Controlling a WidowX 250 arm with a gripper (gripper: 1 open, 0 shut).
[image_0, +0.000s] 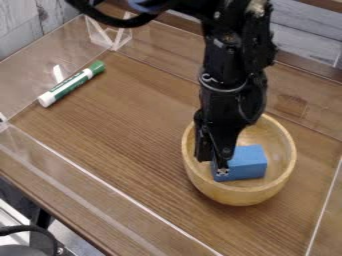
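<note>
My black gripper (218, 156) reaches down from the top into a light wooden bowl (278, 184) at the right of the table. Its tips are low inside the bowl, at the left end of a blue block (246, 169). The fingers look close together; whether anything is between them is hard to make out.
A green and white marker (71, 83) lies at the left of the wooden table (114, 145). A white object stands at the back left. The middle of the table is clear.
</note>
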